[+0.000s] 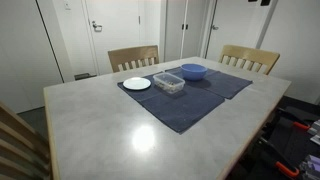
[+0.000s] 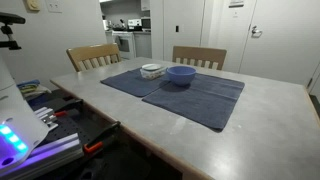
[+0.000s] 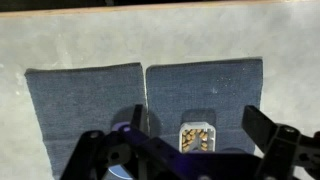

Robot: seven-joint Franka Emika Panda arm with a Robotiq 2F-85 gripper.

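Observation:
My gripper stands open high above the table in the wrist view, fingers wide apart, nothing held. Below it is a clear rectangular container point(image 3: 197, 137) with small brown pieces inside, on a dark blue mat. A blue bowl point(image 3: 121, 171) is mostly hidden behind the gripper's body. In exterior view 1 the blue bowl point(image 1: 194, 72) sits right of the clear container point(image 1: 168, 82). A white plate point(image 1: 141, 82) lies left of the container. From exterior view 2, the bowl point(image 2: 181, 75) looks empty or its inside is too small to tell.
Two dark blue mats point(image 3: 205, 88) point(image 3: 90, 100) lie side by side on the pale table point(image 1: 95, 125). Much of the table is bare. Chairs point(image 1: 134, 57) stand around its edges. The white arm base point(image 2: 18, 130) is beside the table.

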